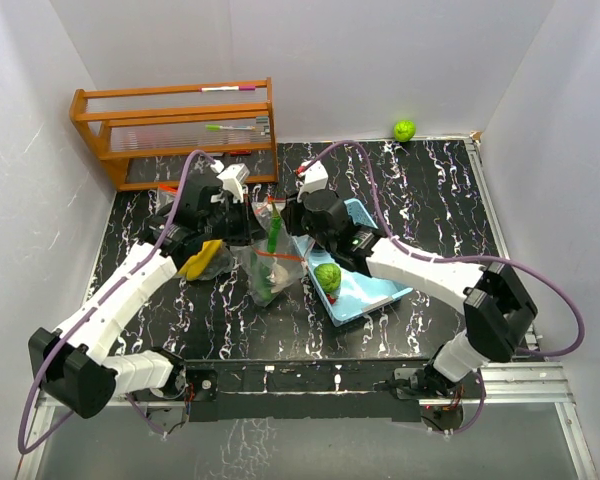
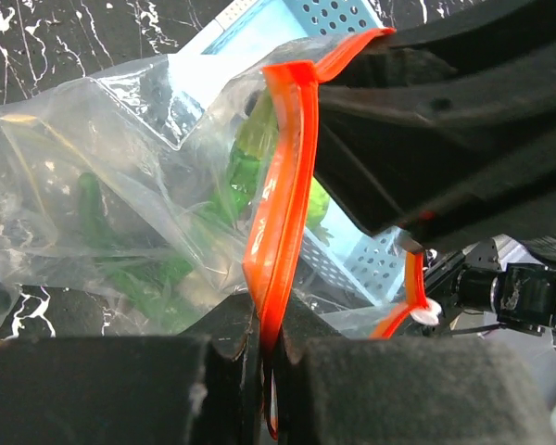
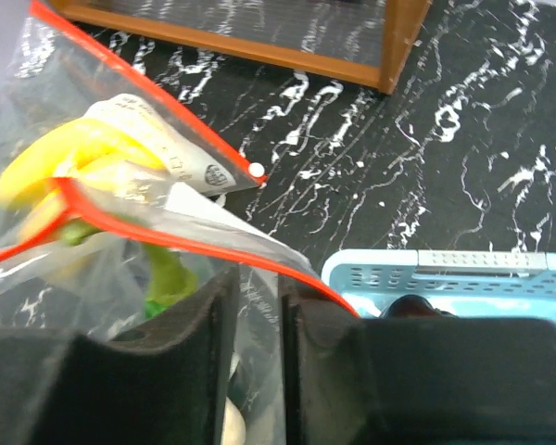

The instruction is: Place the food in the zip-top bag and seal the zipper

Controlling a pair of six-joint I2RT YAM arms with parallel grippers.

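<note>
A clear zip top bag (image 1: pixel 264 278) with an orange zip rim hangs between my two grippers over the table. Its rim (image 2: pixel 283 185) is pinched by my left gripper, shut on it. Inside the bag show a long green food (image 2: pixel 246 162) and, in the top view, a pale rounded piece (image 1: pixel 278 275). My right gripper is at the bag's mouth, with a narrow gap between its fingers. The orange rim crosses by its right-hand finger (image 3: pixel 306 324); whether it lies between the fingers is hidden. In the left wrist view the right gripper's black body covers part of the mouth.
Another clear bag with bananas (image 3: pixel 65 158) lies under the left arm. A blue basket (image 1: pixel 365 295) holding a green vegetable (image 1: pixel 328 277) stands to the right. A wooden rack (image 1: pixel 180 135) is at the back left; a green ball (image 1: pixel 404 130) sits at the back.
</note>
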